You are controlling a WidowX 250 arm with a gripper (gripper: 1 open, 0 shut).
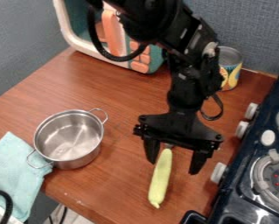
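My black gripper (174, 154) hangs over the wooden table, its two fingers apart on either side of the upper end of a pale yellow, long object (160, 182), which looks like corn or a similar vegetable lying lengthwise toward the front. Whether the fingers touch it cannot be told. A steel pot (68, 138) stands to the left of the gripper.
A stove (270, 175) fills the right edge. A can (230, 76) stands at the back right, partly behind the arm. A white-and-teal toy microwave with orange buttons (77, 26) is at the back left. A light-blue cloth (16, 162) lies front left. Table space is otherwise clear at left back.
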